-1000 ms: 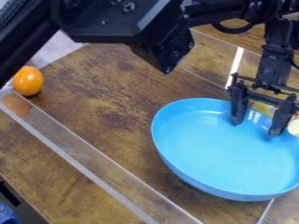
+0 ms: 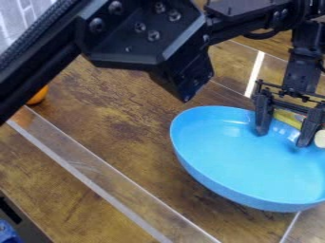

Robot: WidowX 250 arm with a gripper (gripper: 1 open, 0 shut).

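My black gripper [image 2: 284,123] is low over the back right of a blue round dish [image 2: 235,161], its two fingers reaching down into it. A yellow object with a white, round end [image 2: 318,137] lies between and beside the fingers, partly hidden by them and cut by the right edge. Whether the fingers grip it I cannot tell.
An orange round object [image 2: 38,95] peeks out at the far left, mostly behind my arm. Bare wooden table [image 2: 114,123] with pale strips surrounds the dish. Something blue is at the lower left corner.
The upper arm has swung down and slightly right, covering more of the orange object. The gripper at the dish has shifted slightly right; the dish has moved slightly right too.
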